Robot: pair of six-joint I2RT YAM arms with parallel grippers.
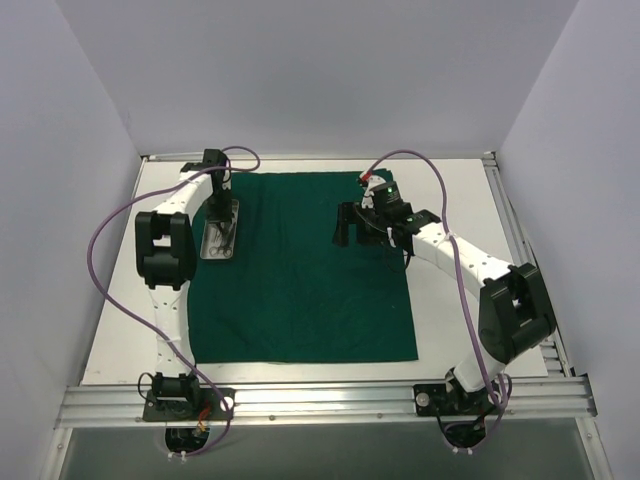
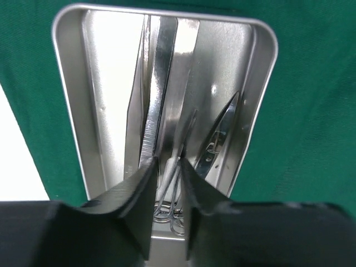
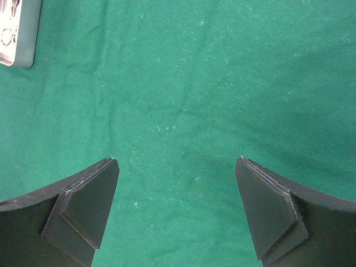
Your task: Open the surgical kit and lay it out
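A steel tray (image 1: 218,250) of surgical instruments sits on the green cloth's left side. In the left wrist view it holds long flat instruments (image 2: 159,83), a curved blade-like instrument (image 2: 218,133) and ringed scissor-like tools (image 2: 167,210). My left gripper is low over the tray, fingers part open and close together at the handles of the ringed tools; whether they touch any is unclear. My right gripper stands open above bare cloth (image 3: 183,100), nothing between its fingers, with the tray's corner (image 3: 26,50) at its upper left.
The cloth (image 1: 300,300) is clear in the middle and front. White table (image 1: 460,330) borders it, with metal rails at the edges and grey walls around.
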